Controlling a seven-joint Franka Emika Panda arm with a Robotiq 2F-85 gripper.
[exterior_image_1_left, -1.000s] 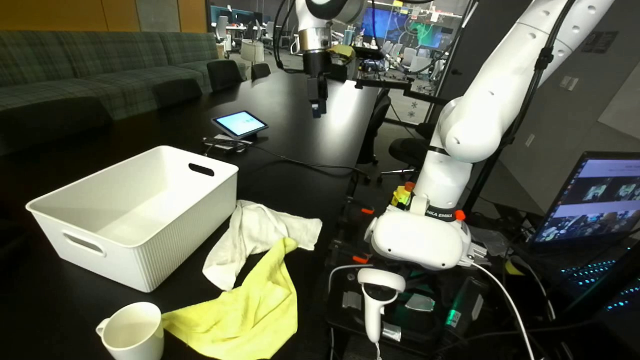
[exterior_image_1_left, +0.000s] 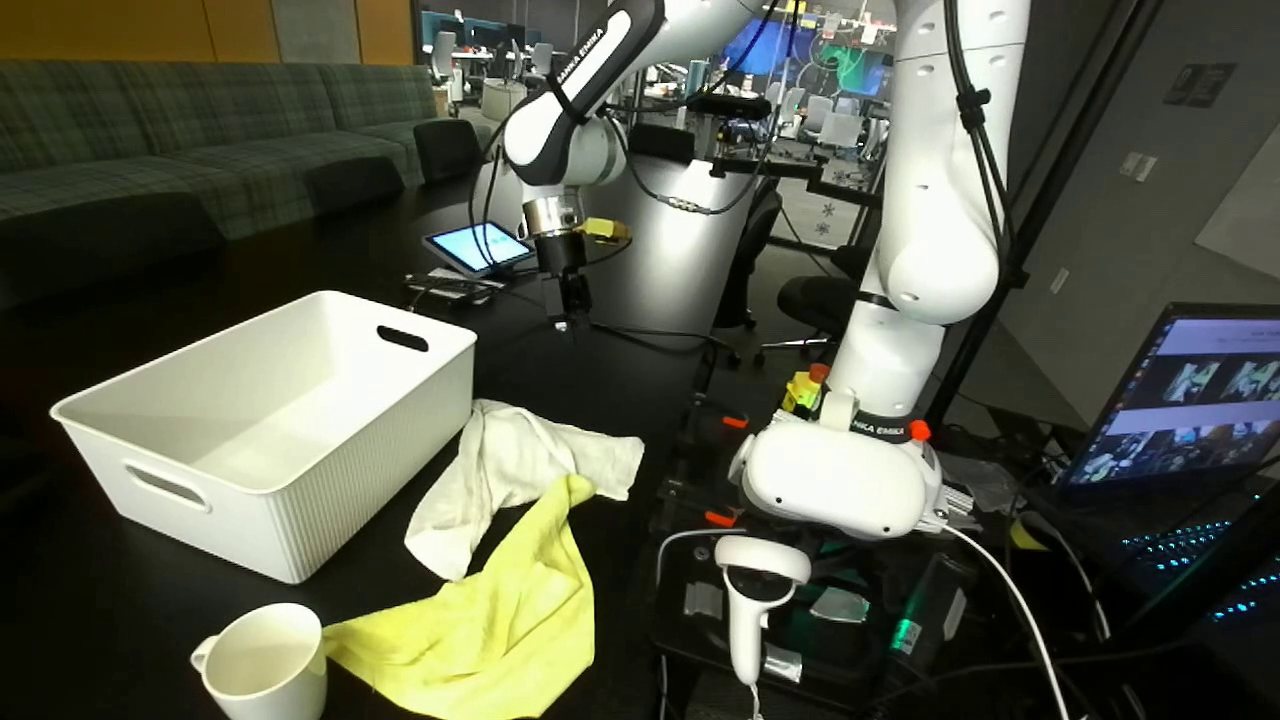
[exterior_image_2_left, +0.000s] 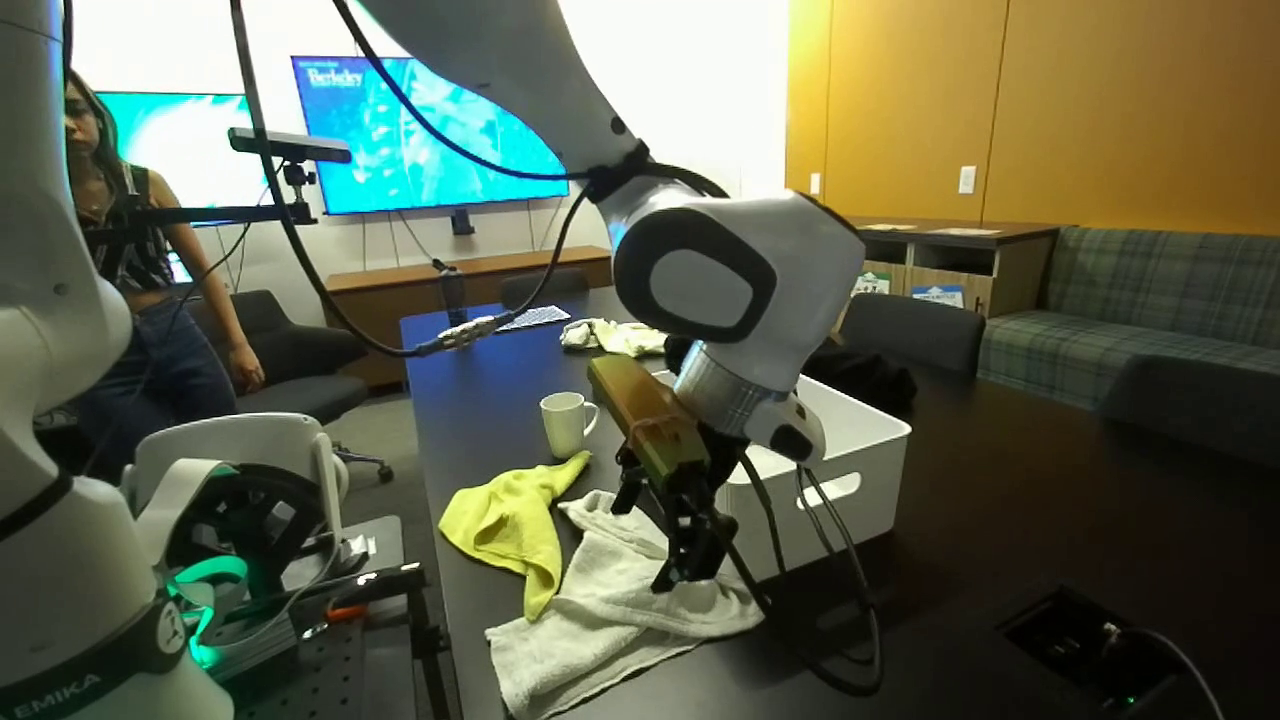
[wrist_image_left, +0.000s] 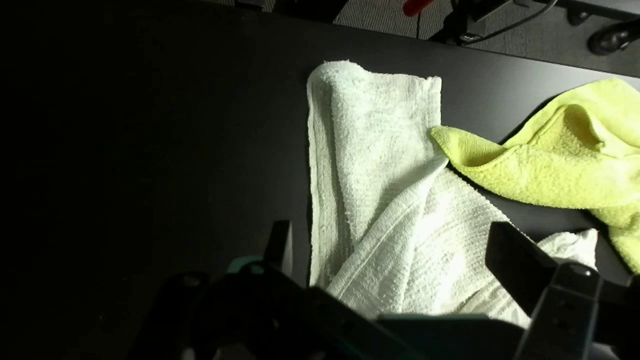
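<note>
My gripper (exterior_image_1_left: 569, 322) hangs in the air over the dark table, pointing down at the white towel (exterior_image_1_left: 510, 462). In the wrist view its fingers stand wide apart and open, with the crumpled white towel (wrist_image_left: 384, 162) seen below and between them; nothing is held. The yellow cloth (exterior_image_1_left: 510, 618) lies rumpled against the towel, and one corner of this yellow cloth (wrist_image_left: 534, 162) rests at the towel's edge. Beside the towel stands a white ribbed bin (exterior_image_1_left: 381, 474), which looks empty in exterior view 1. A white mug (exterior_image_1_left: 266, 672) is upright near the yellow cloth.
A lit tablet (exterior_image_1_left: 477, 247) and a cable lie on the table behind the bin. Another pale cloth (exterior_image_2_left: 612, 336) rests farther along. The table's edge (wrist_image_left: 480, 54) runs close to the cloths. Bare tabletop (wrist_image_left: 180, 138) lies to the towel's left in the wrist view.
In exterior view 1 the arm has swung left and come lower, bringing my gripper nearer the towel. Bin, mug and cloths have stayed put.
</note>
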